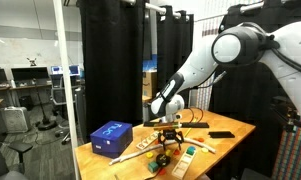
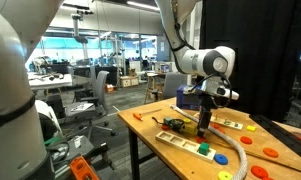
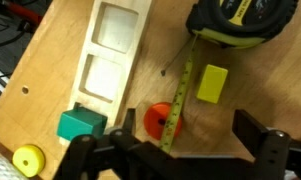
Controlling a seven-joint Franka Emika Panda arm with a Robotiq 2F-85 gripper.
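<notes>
In the wrist view my gripper is open above the table, one finger on either side of the picture with nothing held between them. A yellow tape measure blade [image 3: 179, 105] runs out of its black and yellow case [image 3: 240, 20] at the top and crosses a red round piece [image 3: 164, 121] between the fingers. Right of the blade lies a small yellow block [image 3: 212, 84]. A green block [image 3: 82, 122] sits to the left, at the end of a pale wooden tray [image 3: 109, 50] with recesses. Seen from outside, my gripper [image 1: 169, 137] is low over the cluttered table.
A blue box [image 1: 112, 138] stands at the table's left. A yellow round piece [image 3: 28, 160] lies below and left of the green block in the wrist view. Pale curved tubes and a dark flat item [image 1: 221, 134] lie around the work area.
</notes>
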